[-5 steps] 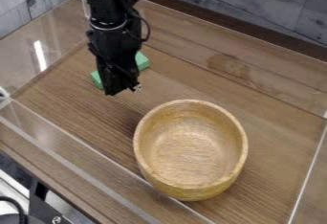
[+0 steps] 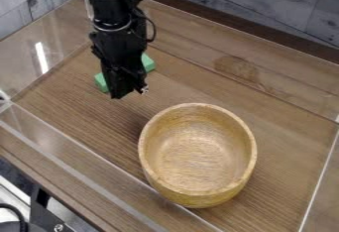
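The black arm comes down from the top left to my gripper [image 2: 122,87], which hangs low over the wooden surface at the left of the camera view, its fingers close together with nothing visible between them. Behind the gripper lies a green object [image 2: 142,65], partly hidden by it, so its shape is unclear; whether the gripper touches it I cannot tell.
A large empty yellow bowl [image 2: 197,155] sits at the lower right. The wooden surface [image 2: 259,87] is otherwise clear at the back and right. A pale edge runs along the left, with dark cables at the bottom left corner.
The gripper and arm have shifted very slightly; otherwise little differs.
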